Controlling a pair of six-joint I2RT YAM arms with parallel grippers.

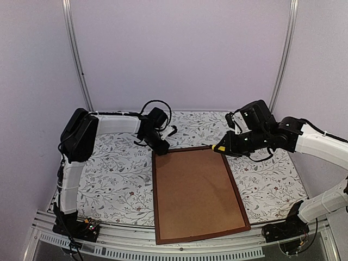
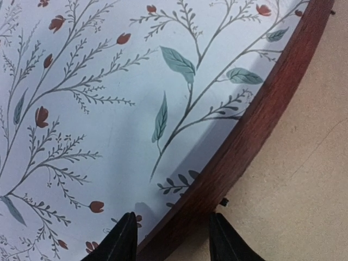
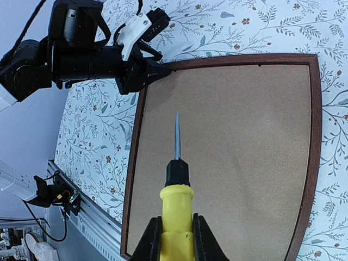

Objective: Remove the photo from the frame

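Note:
The picture frame (image 1: pixel 156 201) lies back side up, its dark wooden border around a plain brown backing board (image 1: pixel 196 196). Small dark tabs (image 2: pixel 224 202) stick out from the border's inner edge in the left wrist view. My left gripper is open at the frame's far left corner, its fingers on either side of the border; whether they touch it I cannot tell. A pointed tool with a yellow handle (image 3: pixel 177 220) is held in my right gripper, over the far right part of the frame, tip pointing away from the fingers. No photo shows.
A flowered cloth (image 1: pixel 114 185) covers the table and is bare to the left and right of the picture frame. A metal rail (image 1: pixel 147 252) runs along the front edge. Pale walls (image 1: pixel 179 54) close in the back and sides.

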